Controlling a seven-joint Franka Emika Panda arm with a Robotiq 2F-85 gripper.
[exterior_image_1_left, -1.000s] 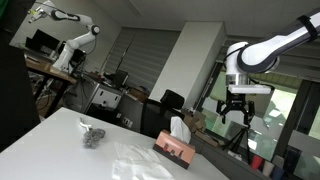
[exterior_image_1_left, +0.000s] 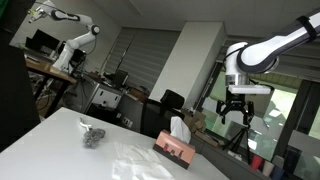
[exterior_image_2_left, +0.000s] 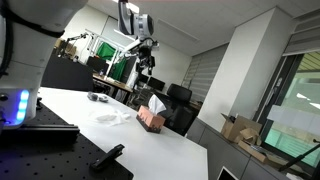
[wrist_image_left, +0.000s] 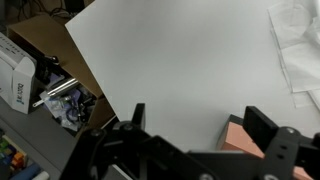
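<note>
High over the right of the table in exterior view 1, my gripper (exterior_image_1_left: 236, 116) points down, clear of everything. The wrist view shows its two fingers wide apart, so the gripper is open with nothing between. A tissue box (exterior_image_1_left: 175, 149), pinkish-brown with a white tissue (exterior_image_1_left: 180, 130) standing up out of it, sits near the table edge. Only a corner of the box (wrist_image_left: 238, 138) shows at the bottom of the wrist view. A flat white cloth or tissue (exterior_image_1_left: 138, 160) lies on the table beside the box. Further left is a grey crumpled-looking item (exterior_image_1_left: 92, 137).
The white table (wrist_image_left: 180, 60) has broad bare areas. Past its edge, an open cardboard carton (wrist_image_left: 60, 50) holds assorted items. A dark chair (exterior_image_2_left: 180, 98) stands behind the tissue box. Black hardware (exterior_image_2_left: 105, 160) lies at the near edge in exterior view 2.
</note>
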